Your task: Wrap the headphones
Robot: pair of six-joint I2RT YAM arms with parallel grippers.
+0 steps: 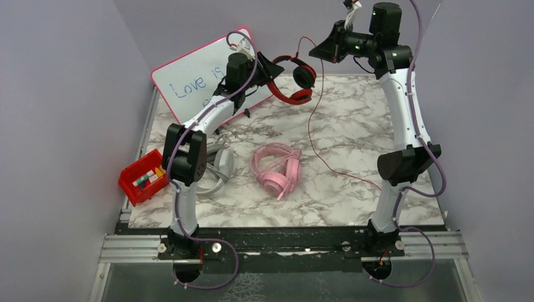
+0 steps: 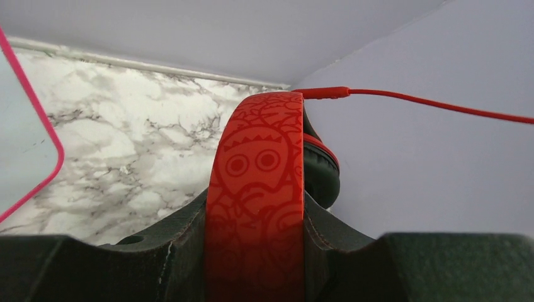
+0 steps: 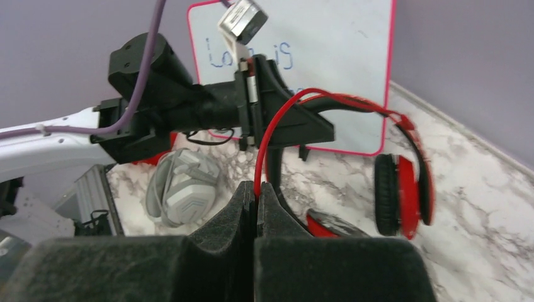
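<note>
Red-and-black headphones (image 1: 289,99) hang in the air at the back centre, their patterned red headband (image 2: 255,163) clamped in my left gripper (image 1: 274,68). My right gripper (image 1: 320,50), higher and to the right, is shut on the thin red cable (image 3: 272,126), which rises from the headphones' red plug (image 2: 321,92), passes through the fingertips and drops to the table, trailing toward the front right.
Pink headphones (image 1: 277,182) lie mid-table, grey-white headphones (image 1: 223,165) to their left. A red bin (image 1: 129,179) is at the left edge, a whiteboard (image 1: 182,82) at the back left. The right of the table is mostly clear.
</note>
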